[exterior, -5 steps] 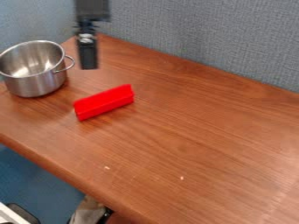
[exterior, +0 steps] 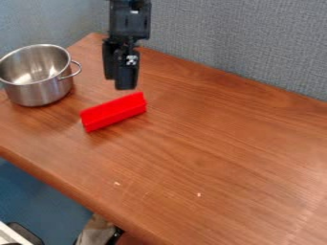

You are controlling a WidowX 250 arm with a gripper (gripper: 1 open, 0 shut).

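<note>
A red elongated block (exterior: 114, 111) lies diagonally on the wooden table, left of centre. My black gripper (exterior: 120, 75) hangs from the top of the view, above and behind the block, apart from it. Its fingers point down; whether they stand apart is hard to make out at this size. A steel pot (exterior: 36, 78) with side handles stands at the left.
The wooden table (exterior: 224, 153) is clear to the right and front. Grey walls close it off at the back, and its edge runs along the lower left.
My gripper has moved rightward and slightly nearer the red block. The block and pot have not moved.
</note>
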